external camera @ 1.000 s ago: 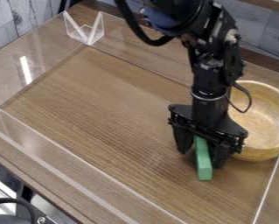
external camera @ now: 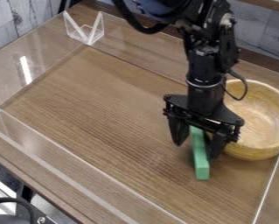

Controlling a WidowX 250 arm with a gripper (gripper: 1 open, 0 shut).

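The black robot arm reaches down from the top to my gripper [external camera: 200, 128], which is low over a green bar [external camera: 201, 164] lying on the wooden table. The bar's upper end is between or under the fingers; whether they grip it is unclear. A tan bowl [external camera: 261, 114] stands just right of the gripper, partly hidden behind it.
A clear plastic rack [external camera: 82, 29] sits at the back left. The left and middle of the wooden table [external camera: 89, 114] are bare, with walls along the back. A dark cable loops at the bottom left corner.
My gripper has moved slightly up and back from the front, showing more of the green bar, which has changed little in position.
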